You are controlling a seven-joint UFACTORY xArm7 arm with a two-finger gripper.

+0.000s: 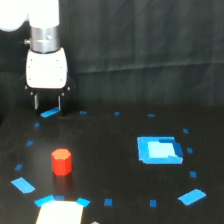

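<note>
At the upper left my gripper point(48, 101) hangs pointing down, open, its two dark fingers apart and nothing visible between them. A red block point(62, 155) with a six-sided outline stands on the black surface, lower in the picture than the gripper and apart from it. To the right lies a shallow blue tray point(143, 157) with a white patch point(161, 150) in its middle. A pale cream object point(59, 213) is partly cut off by the bottom edge; what it is, I cannot tell.
Strips of blue tape lie on the black table: one point(22, 185) at the left, one point(192, 197) at the lower right, one point(49, 112) just below the gripper. Several small blue squares are scattered about. Bare surface separates the red block and the tray. A dark curtain point(150, 50) hangs behind.
</note>
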